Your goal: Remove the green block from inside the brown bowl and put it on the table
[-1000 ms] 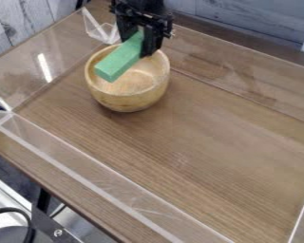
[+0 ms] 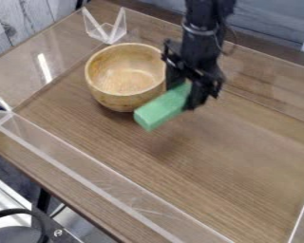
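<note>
The green block (image 2: 162, 107) is held in my gripper (image 2: 182, 80), its long shape slanting down to the left. It hangs just to the right of the brown bowl (image 2: 106, 98), clear of the bowl's inside. The fingers are dark and close around the block's upper end, which they partly hide. The bowl stands upright and looks empty. Whether the block's lower end touches the table (image 2: 180, 180) I cannot tell.
A clear plastic V-shaped holder (image 2: 107, 28) stands behind the bowl, near the table's back left. Dark cables (image 2: 18, 216) lie off the left edge. The table's front and right are bare.
My gripper and the green block have moved from above the bowl to the right and toward the camera, past its rim. The bowl has stayed about where it was.
</note>
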